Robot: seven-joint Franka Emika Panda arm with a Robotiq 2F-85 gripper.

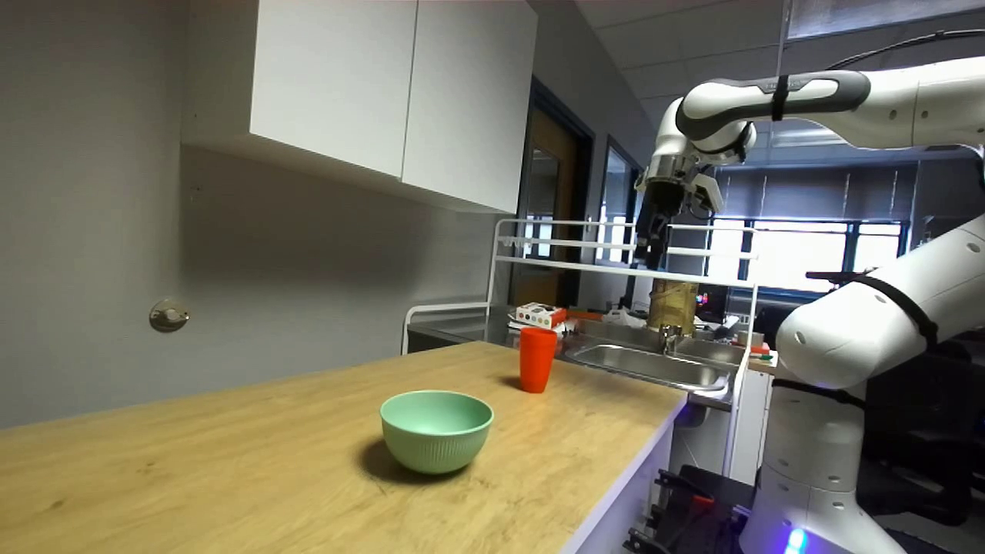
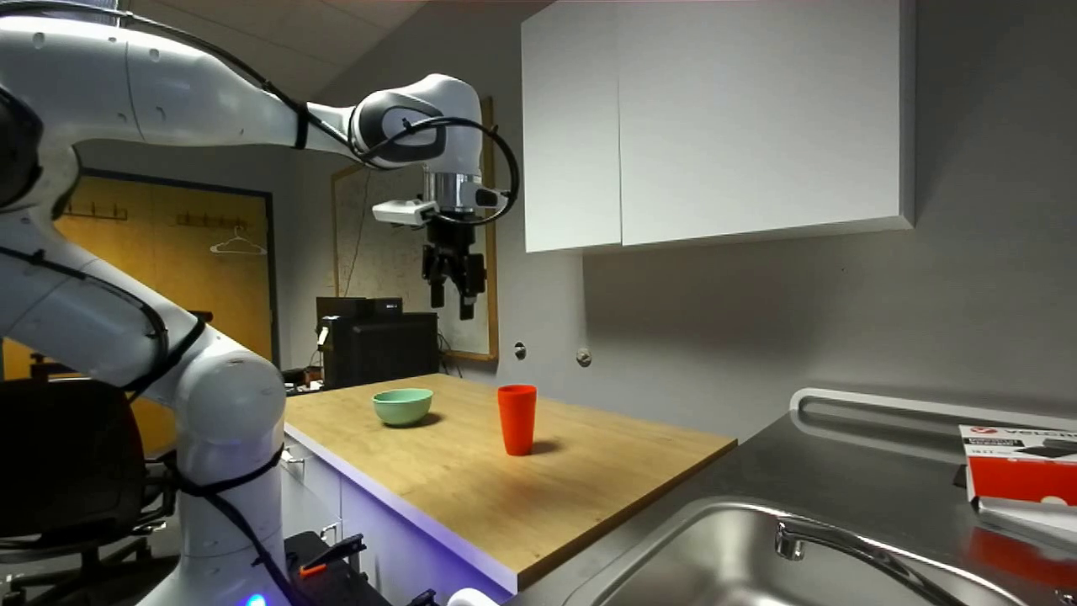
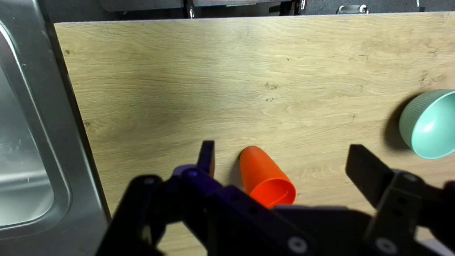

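Observation:
A red-orange cup (image 1: 536, 360) stands upright on the wooden counter, toward its sink end. The green ribbed bowl (image 1: 435, 434) sits upright and apart from it, and its visible inside is empty. High above the counter hangs my gripper (image 2: 452, 301), pointing down with its fingers spread and nothing held. From the wrist view, the cup (image 3: 269, 181) appears between the two fingers, well below them, its lower edge partly covered by the gripper body. The bowl (image 3: 431, 123) lies at the right edge of that view, partly cut off.
A metal sink (image 2: 697, 550) with a faucet (image 2: 858, 555) adjoins the counter. White wall cabinets (image 2: 757, 121) overhang the back. A white rack (image 1: 591, 268) stands by the sink, and a red-and-white box (image 2: 1020, 465) lies beyond it. Bare wood (image 3: 170, 85) surrounds the cup and bowl.

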